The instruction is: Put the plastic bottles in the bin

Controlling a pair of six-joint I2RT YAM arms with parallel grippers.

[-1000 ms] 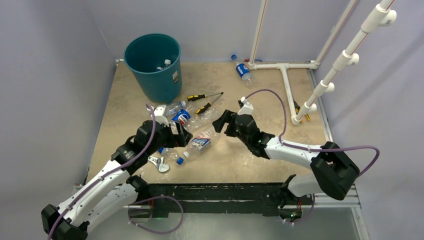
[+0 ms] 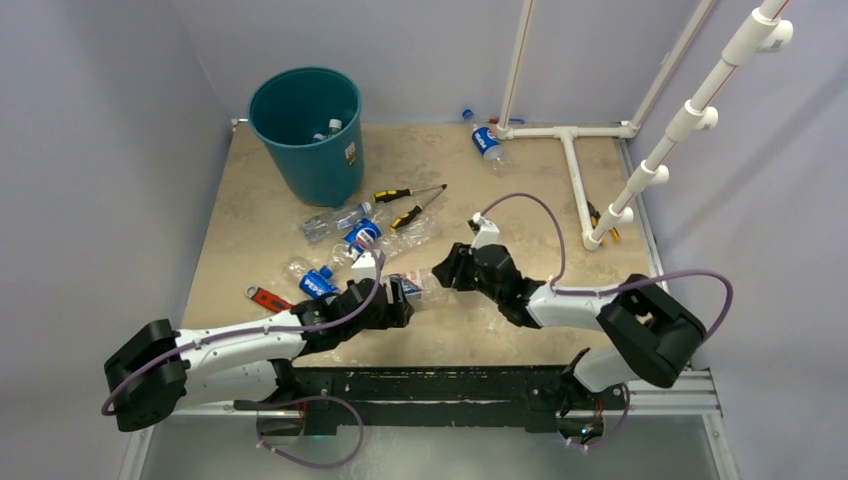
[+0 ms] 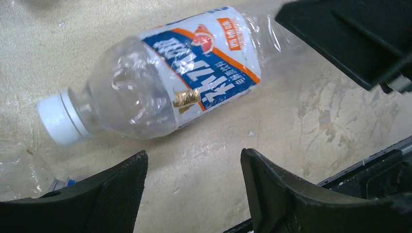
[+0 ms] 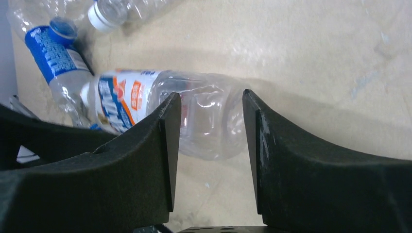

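A clear bottle with a blue, white and orange label [image 3: 204, 58] lies across the centre, its white cap to the left in the left wrist view. My left gripper [image 2: 398, 300] is low by it; its fingertips stand apart below the bottle in that view, with only table visible between them, so its hold is unclear. My right gripper [image 2: 450, 268] has its fingers on the bottle's clear bottom end. More bottles [image 2: 335, 220] lie to the left, another [image 2: 485, 140] at the back. The teal bin [image 2: 305, 160] stands back left with bottles inside.
Two screwdrivers [image 2: 405, 193] lie behind the bottles, and a red-handled tool [image 2: 268, 298] is at the left. A white pipe frame [image 2: 575, 180] borders the right. Bare table lies right of centre.
Over the last second my left gripper has moved right and down toward the front. My right gripper has shifted slightly, now down at the labelled bottle's bottom end.
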